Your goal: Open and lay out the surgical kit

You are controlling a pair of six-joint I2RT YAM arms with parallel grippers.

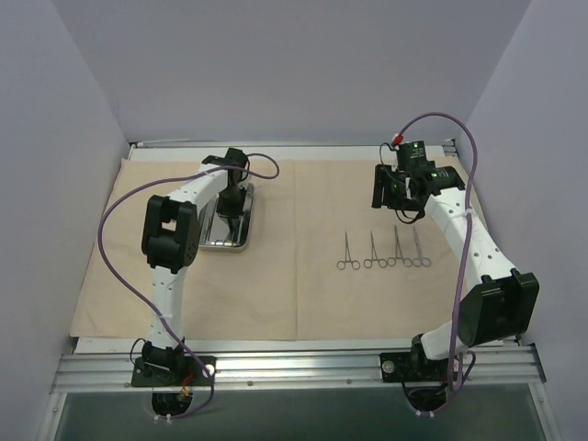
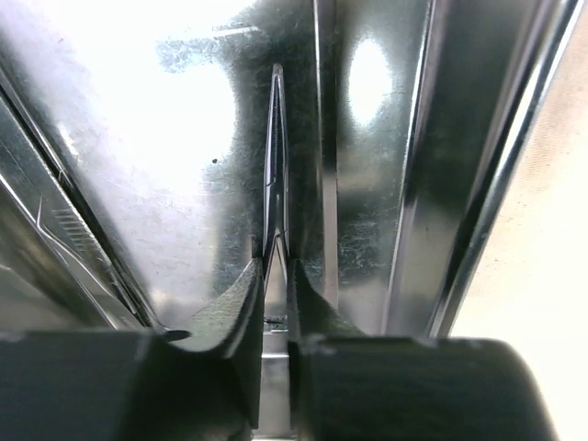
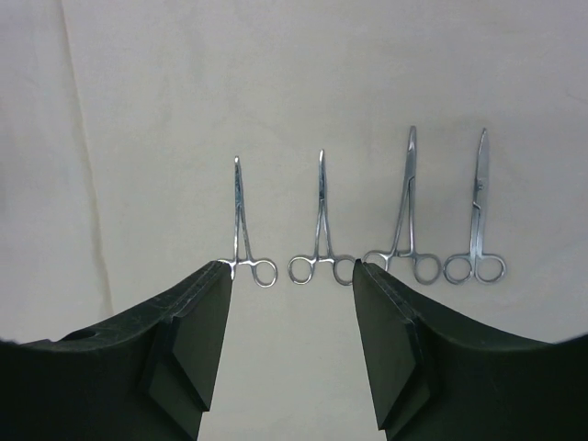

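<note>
My left gripper [image 1: 231, 209] reaches into the steel tray [image 1: 244, 234] at the left. In the left wrist view a slim scissor-like instrument [image 2: 276, 175] lies upright on the tray floor, its lower part between the narrowly parted fingers; whether they grip it is unclear. My right gripper [image 1: 390, 193] stands open above four ringed instruments laid in a row on the cloth, including a left clamp [image 3: 238, 202], a second clamp [image 3: 322, 197], a larger one [image 3: 409, 175] and scissors [image 3: 479, 193].
The beige cloth [image 1: 322, 303] covers the table. Its middle is clear between tray and row. More thin metal pieces lie along the tray's left side in the left wrist view.
</note>
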